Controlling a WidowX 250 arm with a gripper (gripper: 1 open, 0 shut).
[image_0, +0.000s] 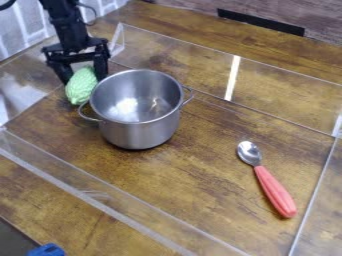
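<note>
The black gripper reaches down from the top left, its fingers open around the upper part of a pale green vegetable, which looks like a cabbage and lies just left of a large steel pot. Whether the fingertips touch it is hard to tell. A spoon with a red handle lies on the right of the wooden table.
Clear plastic strips or walls border the work area. A blue object sits at the bottom left corner. The middle and back right of the table are open.
</note>
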